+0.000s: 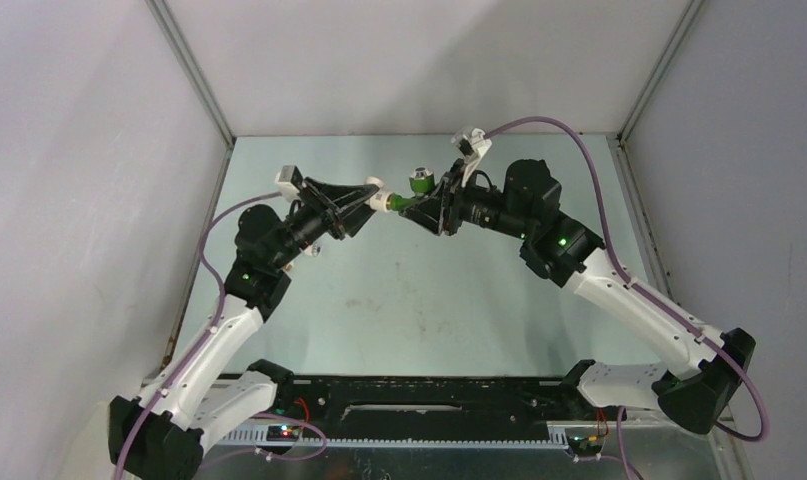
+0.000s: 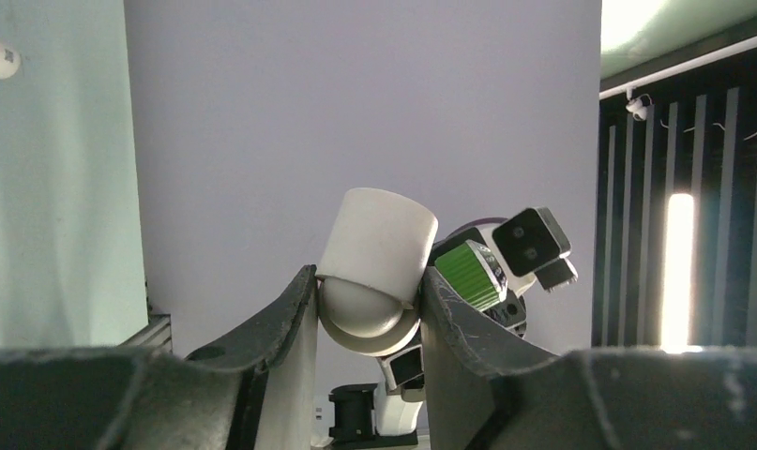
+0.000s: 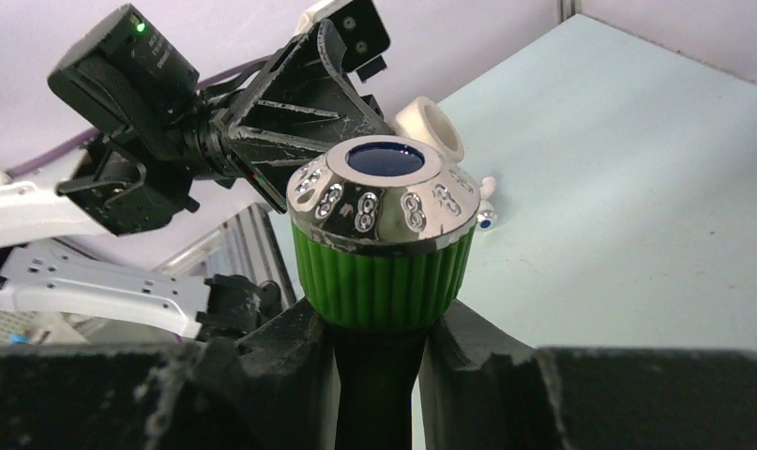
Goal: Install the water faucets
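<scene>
In the top view, my left gripper (image 1: 365, 203) is shut on a white pipe fitting (image 1: 379, 200). My right gripper (image 1: 419, 212) is shut on the green faucet (image 1: 421, 182), whose ribbed knob with a silver, blue-centred cap (image 3: 384, 211) stands up between the fingers in the right wrist view. The faucet's green end (image 1: 396, 202) points left and meets the fitting's mouth; how deep it sits cannot be told. From the left wrist, the white fitting (image 2: 379, 234) shows between the fingertips, and the faucet's green knob (image 2: 470, 275) lies behind it.
A small white faucet (image 1: 312, 250) lies on the pale tabletop (image 1: 419, 300) in front of the left gripper. The table's middle is clear, and a white pipe fitting lies on its right side. Walls enclose the sides and back, and both arms meet above the table.
</scene>
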